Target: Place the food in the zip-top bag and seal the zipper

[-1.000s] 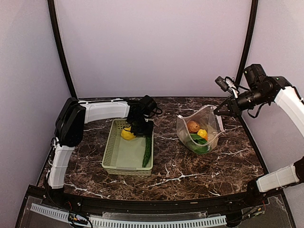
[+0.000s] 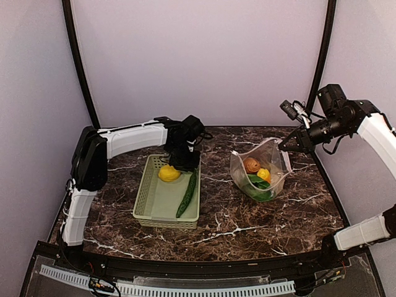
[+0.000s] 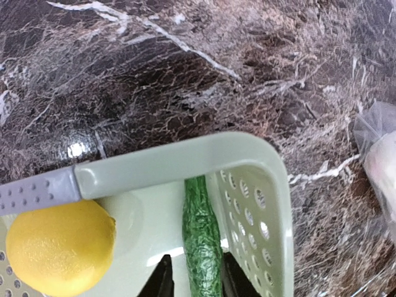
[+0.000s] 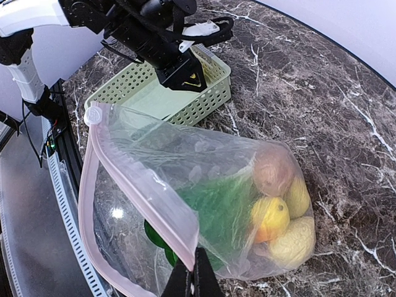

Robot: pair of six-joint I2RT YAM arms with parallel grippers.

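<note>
A pale green basket (image 2: 142,198) holds a yellow food item (image 3: 59,247) and a long green cucumber (image 3: 201,229). Over the basket's far right part is my left gripper, part open above the cucumber, its fingertips at the lower edge of the left wrist view. The clear zip top bag (image 2: 241,170) stands open to the right, holding round items such as a brown one (image 2: 251,164) and a yellow one (image 2: 263,174), plus green pieces. My right gripper is shut at the bag's top rim, the pink zipper strip running into its fingers.
The marble table (image 2: 241,235) is clear in front of the bag and between basket and bag. Walls close in at the back and sides, and a metal rail runs along the front edge.
My left gripper has risen slightly and shifted a little within the basket area; the cucumber appears shifted slightly. The right arm and the bag are still.
</note>
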